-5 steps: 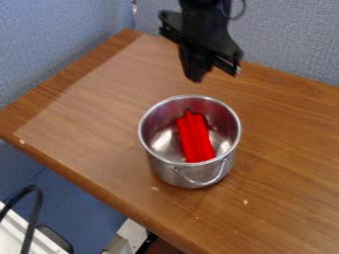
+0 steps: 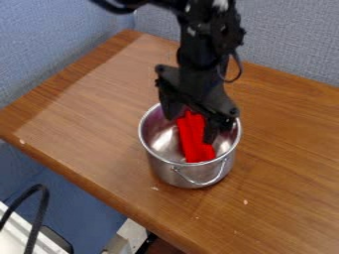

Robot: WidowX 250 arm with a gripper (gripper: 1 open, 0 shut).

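Observation:
A silver metal pot (image 2: 185,171) with a wire handle stands on the wooden table (image 2: 279,179). Inside it lies a red object (image 2: 196,144), long and block-like. My black gripper (image 2: 197,111) is open and reaches down into the pot's mouth, over the upper end of the red object, partly hiding it and the back rim. Whether the fingers touch the red object I cannot tell.
The table is bare around the pot to the left and right. Its left edge drops to a blue floor, with a white item and black cable at the lower left. Blue padded walls stand behind.
My gripper has come down and toward the front from above the back of the table into the pot's mouth. The pot and red object look unmoved.

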